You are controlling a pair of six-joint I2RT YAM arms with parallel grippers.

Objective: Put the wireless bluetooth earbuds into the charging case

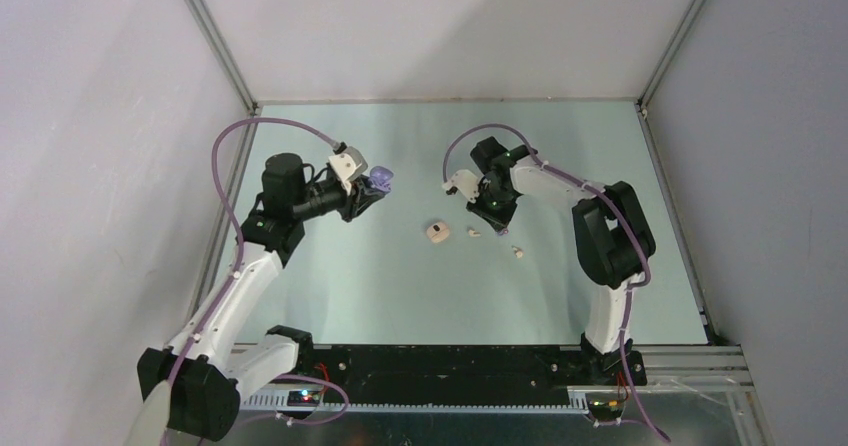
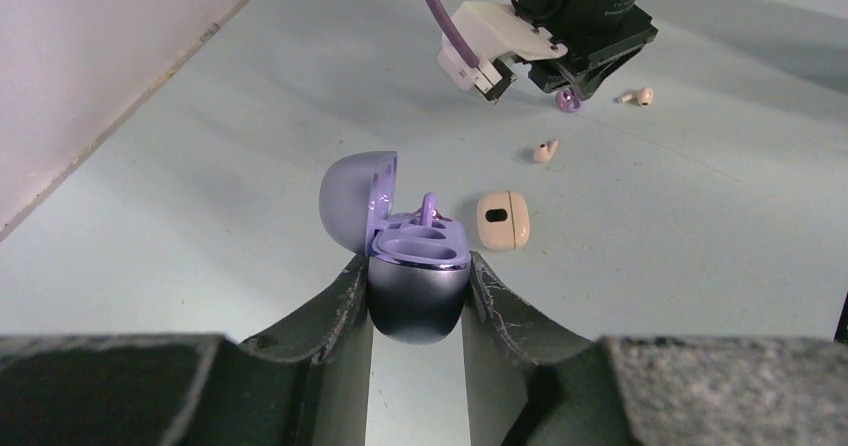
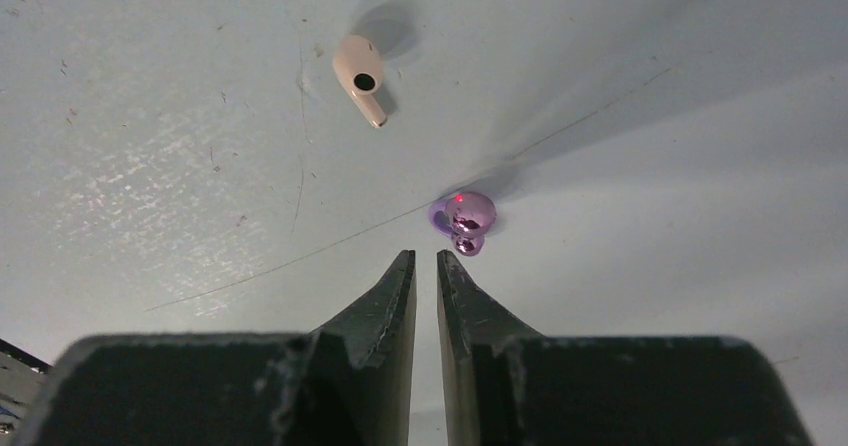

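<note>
My left gripper is shut on an open purple charging case, lid raised, something small and purple standing in it. My right gripper is slightly open and empty, its fingertips just below a small metallic purple earbud on the board in the right wrist view. A beige earbud lies above that. In the left wrist view two beige earbuds flank the purple one, and a beige case lies nearer.
The pale board is clear at the front and back. Walls enclose it at the back and sides. The right arm reaches over the loose pieces from the right.
</note>
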